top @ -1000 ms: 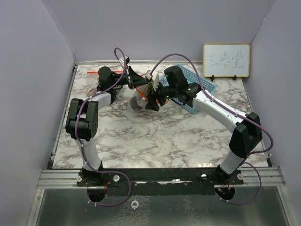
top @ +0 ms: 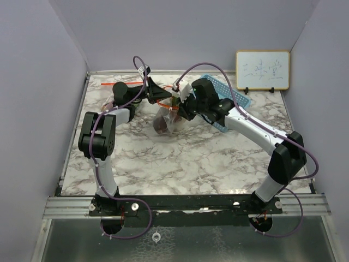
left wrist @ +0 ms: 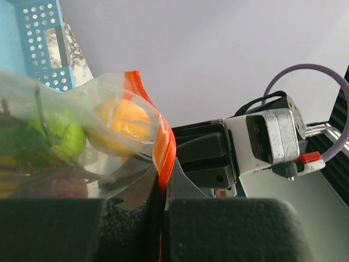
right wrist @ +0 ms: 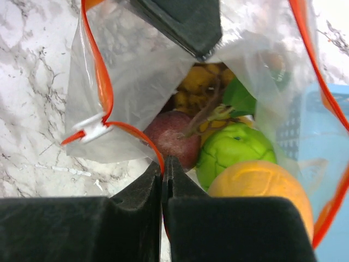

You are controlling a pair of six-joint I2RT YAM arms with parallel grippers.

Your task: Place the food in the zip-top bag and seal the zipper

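The clear zip bag (top: 163, 123) with orange zipper edges holds a green fruit (right wrist: 234, 153), an orange fruit (right wrist: 262, 191), a reddish round fruit (right wrist: 172, 136) and yellow items. My left gripper (top: 163, 94) is shut on the orange-edged rim of the bag, which runs up between its fingers in the left wrist view. My right gripper (top: 182, 109) is also shut on the bag's orange rim, with a white slider (right wrist: 95, 125) on the zipper nearby. Both grippers are close together over the bag, whose mouth gapes in the right wrist view.
A blue perforated basket (top: 221, 87) lies behind the right arm, a whiteboard (top: 262, 70) stands at the back right, and other items lie under the left arm. The front of the marble table (top: 163, 169) is clear.
My right gripper has shifted slightly back and right over the last second, and the bag's lower part has changed shape. The left arm is nearly still.
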